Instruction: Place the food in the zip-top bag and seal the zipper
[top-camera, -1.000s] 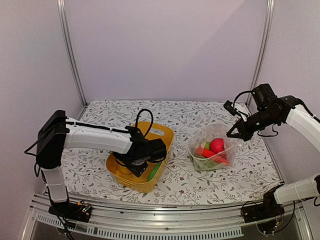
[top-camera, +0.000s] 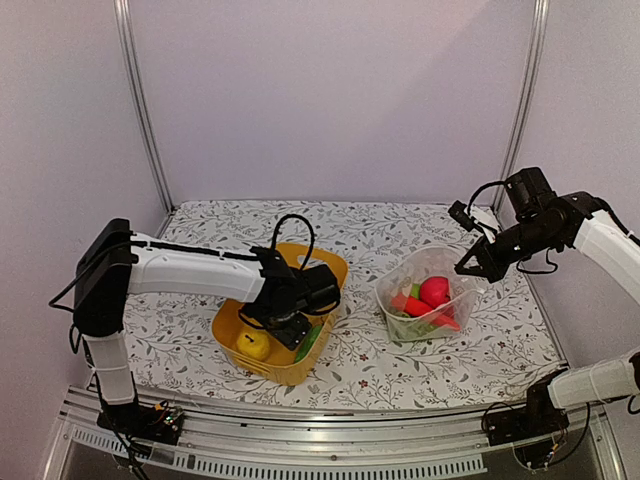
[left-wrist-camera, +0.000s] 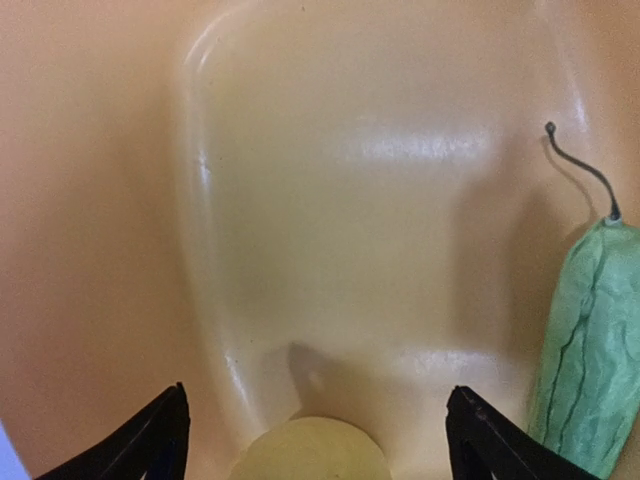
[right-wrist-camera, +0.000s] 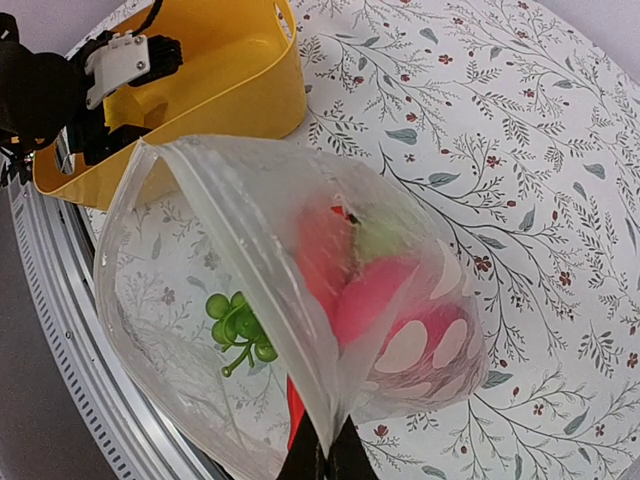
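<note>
My left gripper is open inside the yellow bin, above a yellow fruit seen at the bottom edge of the left wrist view, nothing visibly held. A green ridged vegetable with a thin stem lies at the bin's right. My right gripper is shut on the edge of the clear bag. Inside the bag are green grapes, red items and something pale green; plastic partly veils them.
The patterned table is clear at the back and between bin and bag at the front. A metal rail runs along the front edge, with walls at back and sides.
My left gripper has moved slightly toward the back right within the bin, uncovering more of the yellow fruit. The right arm and bag look unchanged.
</note>
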